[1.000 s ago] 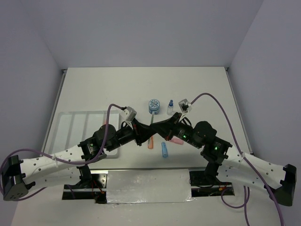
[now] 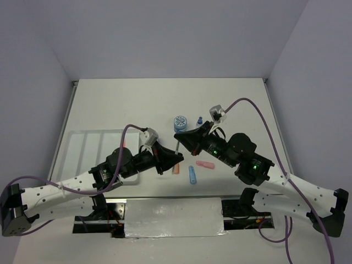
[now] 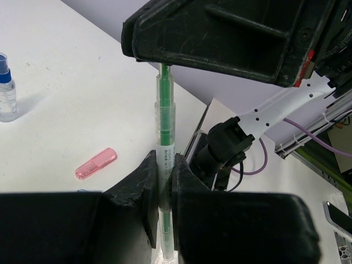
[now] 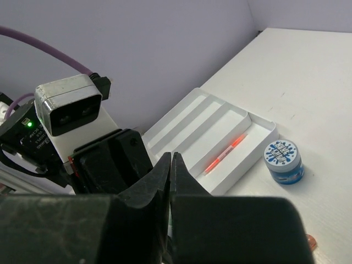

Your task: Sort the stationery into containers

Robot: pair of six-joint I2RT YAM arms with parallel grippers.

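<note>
My left gripper [image 2: 177,155] is shut on a green pen [image 3: 165,126], held upright in the left wrist view. My right gripper [image 2: 181,137] is shut just above the pen's top, with nothing seen between its fingers. A white compartment tray [image 2: 77,154] sits at the left, holding an orange pen [image 4: 225,151]. Lying loose are a pink eraser-like piece [image 2: 205,164], a blue piece [image 2: 192,174] and an orange piece [image 2: 176,169].
A blue-lidded jar [image 4: 283,168] and a small bottle [image 3: 6,96] stand behind the grippers. The back of the white table [image 2: 137,99] is clear.
My right gripper has risen and moved away from the left one, up and back along the pen. The left gripper has shifted only slightly, still holding the pen.
</note>
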